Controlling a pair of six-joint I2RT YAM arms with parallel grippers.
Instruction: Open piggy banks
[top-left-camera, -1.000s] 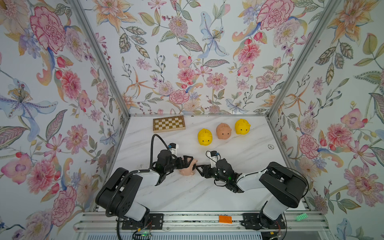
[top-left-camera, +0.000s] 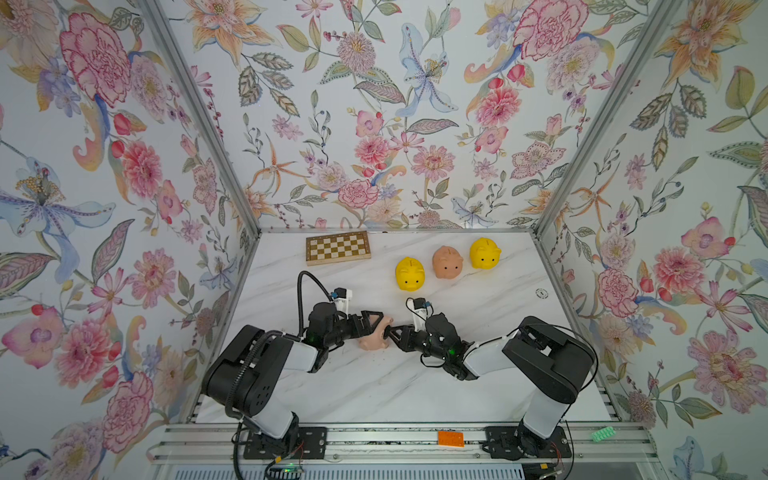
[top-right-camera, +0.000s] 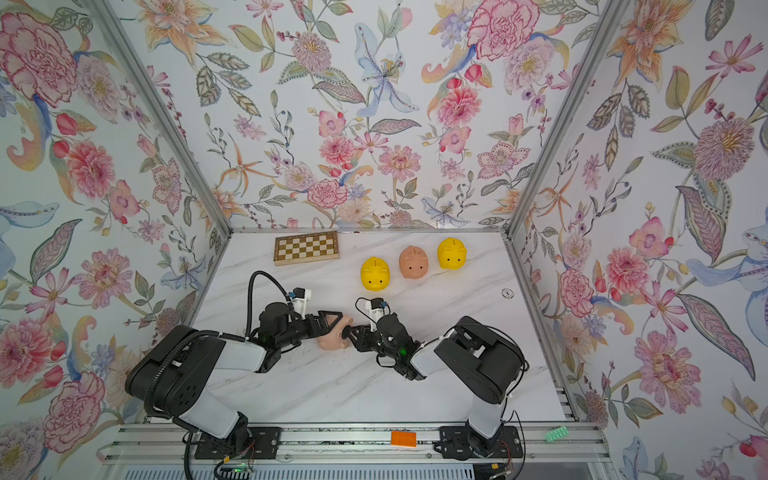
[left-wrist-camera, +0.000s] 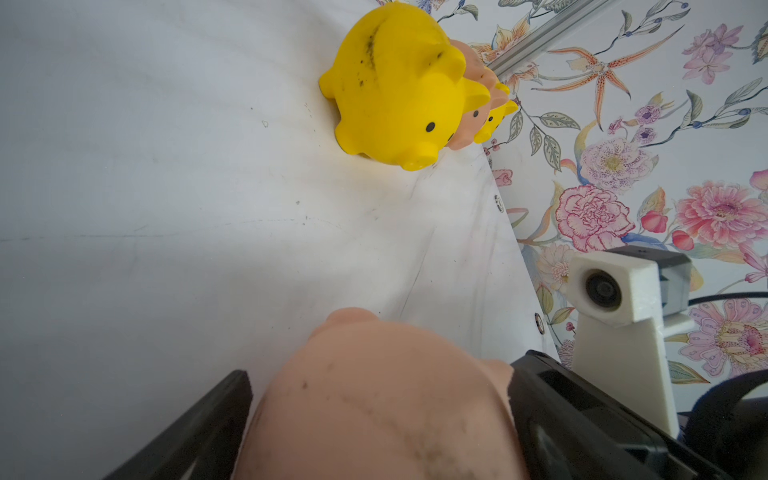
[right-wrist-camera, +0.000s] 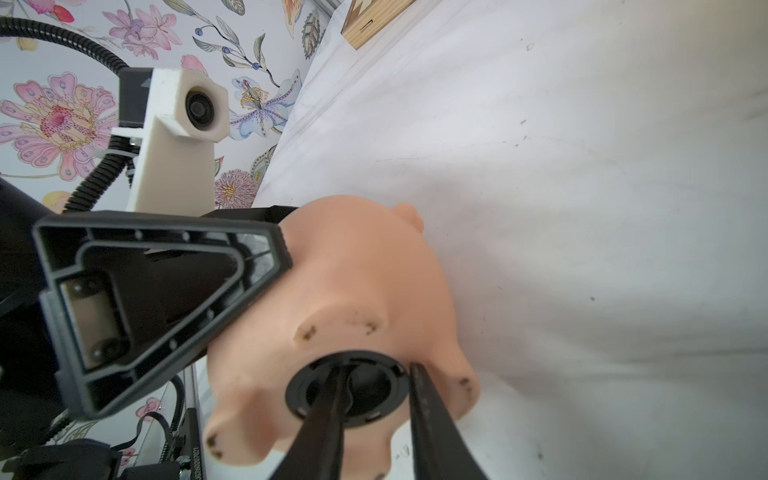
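A pink piggy bank (right-wrist-camera: 360, 264) is turned with its underside and feet toward my right gripper. My left gripper is open, its fingers (left-wrist-camera: 212, 424) on either side of the pig's body; whether both press on it I cannot tell. In the pig's belly sits a round black ring (right-wrist-camera: 301, 393) with a dark middle. My right gripper is partly open, its two fingertips in front of the ring, one over its middle and one at its edge. Nothing clearly shows between them. At the back, two yellow pigs (top-left-camera: 409, 274) flank another pink pig (top-left-camera: 447, 262).
A checkered wooden board (top-left-camera: 338, 249) lies at the back left of the white table. Free room lies in front of both arms and to the right. My grippers are close together around the pink pig.
My right arm has moved left, bringing its fingertips up to the pig's underside. The left arm's elbow has shifted slightly right, while its gripper and the pig have stayed nearly in place. The pigs at the back have stayed put.
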